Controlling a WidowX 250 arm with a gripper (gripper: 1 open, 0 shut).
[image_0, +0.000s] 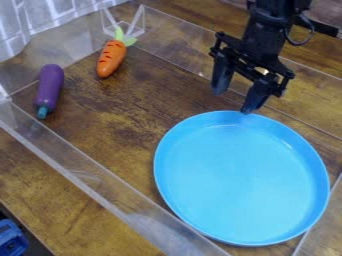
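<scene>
The black gripper (238, 78) hangs over the wooden surface at the upper right, just above the back edge of a large blue plate (241, 178). Its fingers are apart; whether anything sits between them is hard to see. A toy carrot (111, 59) with a green top lies at the upper left. A purple eggplant-like toy (50, 88) with a teal tip lies at the far left.
Clear plastic walls border the wooden surface (134, 120). A blue object (8, 240) shows at the lower left corner, outside the wall. The middle-left of the wood is clear.
</scene>
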